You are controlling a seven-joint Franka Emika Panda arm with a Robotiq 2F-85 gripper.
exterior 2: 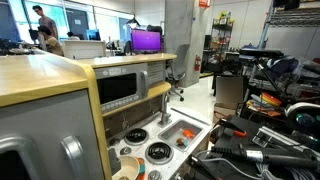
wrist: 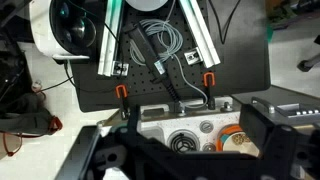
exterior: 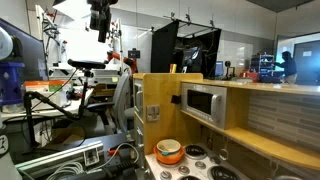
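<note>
My gripper hangs high over the dark table. In the wrist view its dark fingers [wrist: 115, 148] stand wide apart at the lower edge, so it is open, with nothing visible between them. It also shows at the upper left of exterior view 1 [exterior: 88, 66]. An orange pot with a pale inside [exterior: 168, 146] sits on the toy stove, well below and away from the gripper. In the wrist view the right finger partly covers this pot [wrist: 232, 138].
Stove burners [exterior: 195, 152] and a small sink [exterior 2: 180, 132] fill the counter. A silver microwave [exterior: 204, 103] sits in the wooden shelf [exterior: 255, 130] behind. Cables [wrist: 172, 42] and clamps [wrist: 209, 82] lie on the dark table.
</note>
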